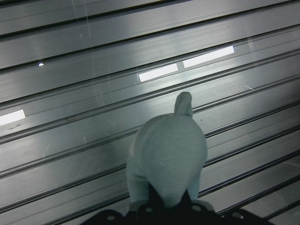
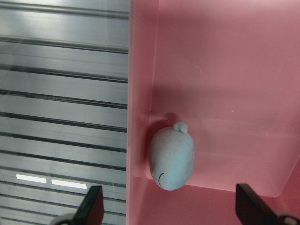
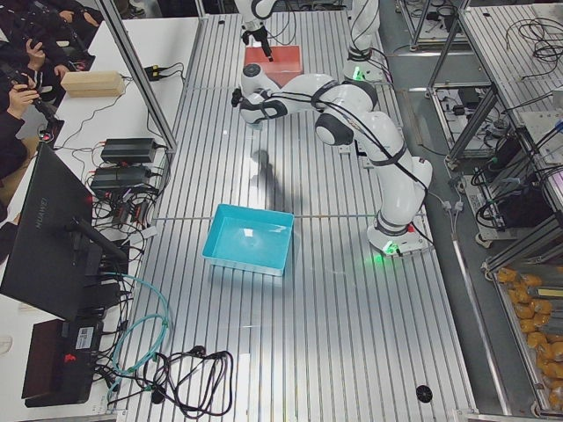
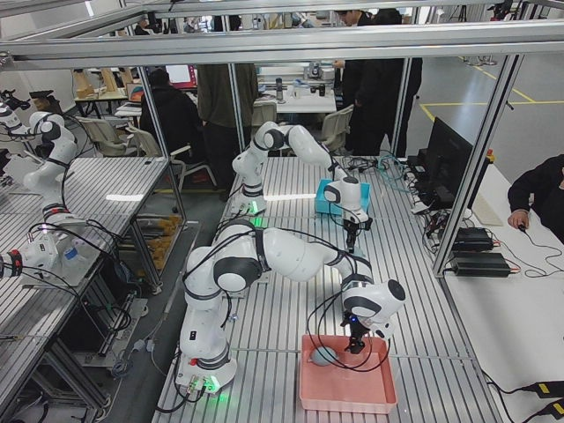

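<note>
My left gripper is shut on a pale blue plush toy (image 1: 166, 150), held above the slatted metal table in the left wrist view. My right gripper stands open over the pink bin (image 2: 234, 56). A second pale blue plush toy (image 2: 171, 159), with a stitched mouth, lies inside that bin against one wall, between and below the fingers. In the right camera view the pink bin (image 4: 348, 397) is under the right arm.
A cyan bin (image 3: 248, 237) stands empty on the table (image 3: 334, 316) in the left camera view. Cables, a monitor and power boxes line the side. The table's middle between the bins is clear.
</note>
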